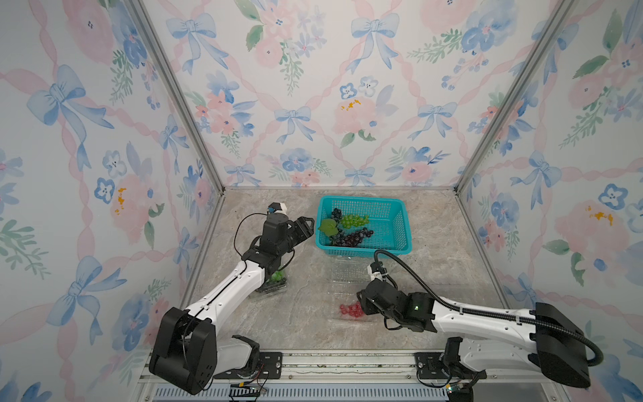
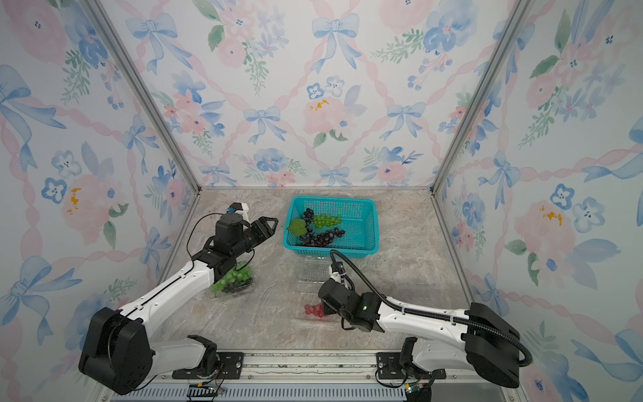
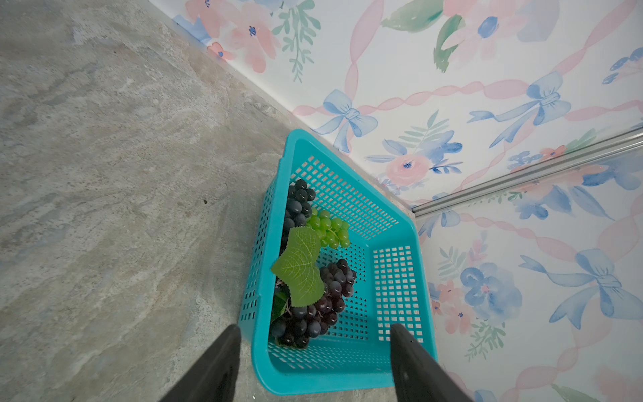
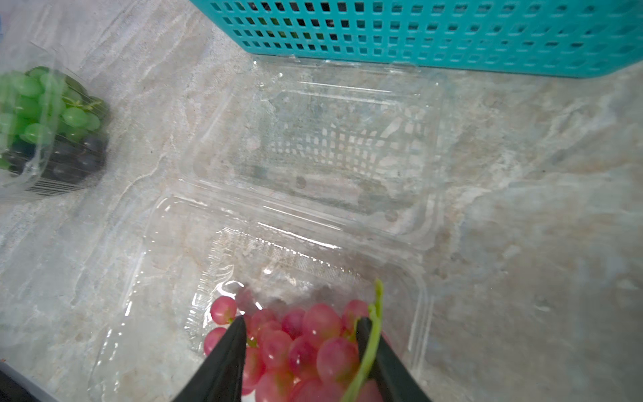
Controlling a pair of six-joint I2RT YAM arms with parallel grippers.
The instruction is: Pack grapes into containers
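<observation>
Red grapes [image 4: 301,355] lie low in the front clear container [image 4: 167,254], with my right gripper down over them, its fingers apart around part of the bunch and a green stem; whether they touch it is unclear. Behind it is an empty clear container [image 4: 308,140]. My left gripper is raised left of the teal basket [image 3: 268,221], open with nothing between its fingers. The basket holds black grapes [image 3: 308,321], green grapes [image 3: 328,227] and a leaf [image 3: 301,268].
At the left, a clear container with green and dark grapes [image 4: 67,127] stands under my left arm. The table [image 3: 114,201] is bare around the basket's sides.
</observation>
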